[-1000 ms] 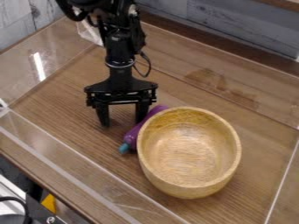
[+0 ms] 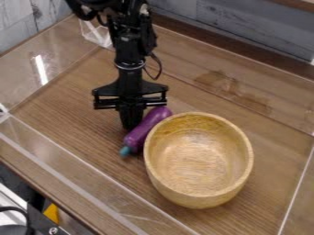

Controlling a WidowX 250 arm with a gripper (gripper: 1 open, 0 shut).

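A black robot arm comes down from the top left, its gripper (image 2: 130, 110) low over the wooden table, just left of a purple eggplant-like object (image 2: 145, 130) with a teal tip at its lower end. That object lies against the left side of a large tan bowl (image 2: 199, 184). The gripper looks shut; whether its fingertips touch the purple object is hard to tell.
The wooden table (image 2: 68, 128) is clear to the left of the gripper and at the back right. A grey wall stands along the back, with something white at the top left. A dark cable lies at the lower left corner.
The gripper's fingers have drawn in and risen slightly. The purple object has shifted a little, its teal tip now slightly higher.
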